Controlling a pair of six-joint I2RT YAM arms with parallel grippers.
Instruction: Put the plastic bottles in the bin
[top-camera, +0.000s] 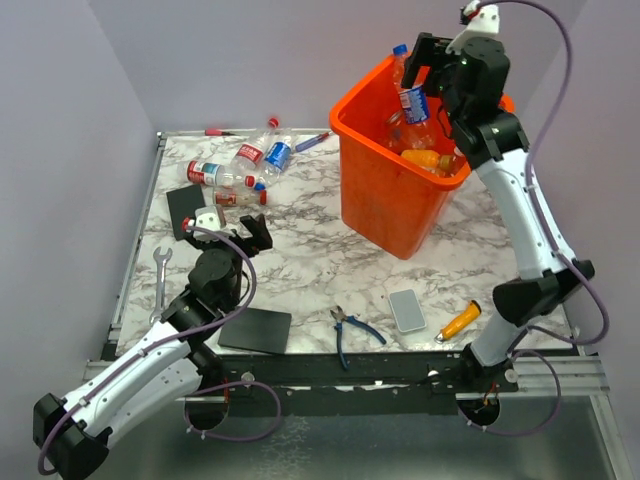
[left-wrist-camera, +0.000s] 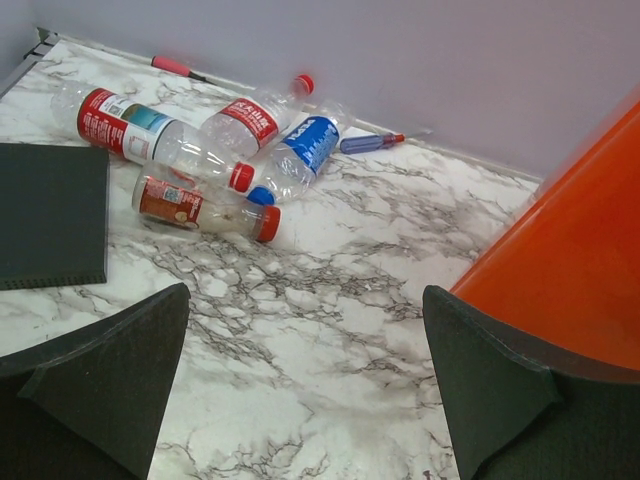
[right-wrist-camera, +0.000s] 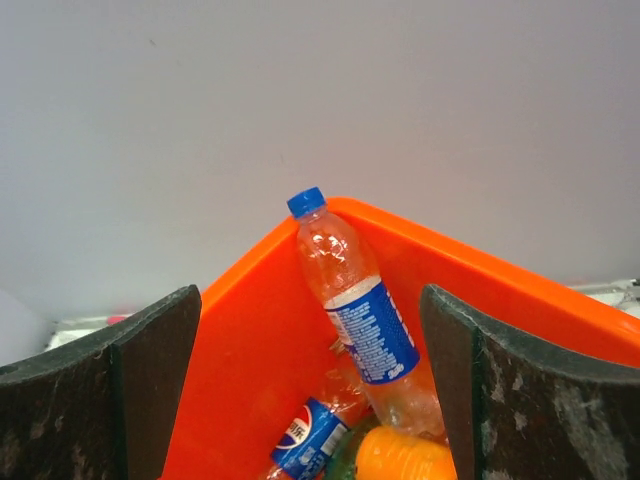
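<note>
Inside the orange bin (top-camera: 390, 200), a bottle with a blue cap and blue label (right-wrist-camera: 374, 330) leans upright in a corner, its cap above the rim. My right gripper (top-camera: 425, 65) is over the bin; its fingers (right-wrist-camera: 150, 370) stand wide apart, and the bottle shows beyond them. Left on the table lie a red-labelled bottle (left-wrist-camera: 250, 120), a blue-labelled one (left-wrist-camera: 308, 148), a long one with a red and blue label (left-wrist-camera: 130, 125) and a small brown-labelled one (left-wrist-camera: 195, 207). My left gripper (top-camera: 228, 228) is open and empty, nearer the front than these.
Other bottles, among them an orange one (right-wrist-camera: 400, 458), are in the bin. Pliers (top-camera: 345, 325), a grey box (top-camera: 407, 311) and a yellow-handled tool (top-camera: 460, 320) lie in front. A wrench (top-camera: 161, 280) and dark pads (top-camera: 255, 330) are at left. Mid-table is clear.
</note>
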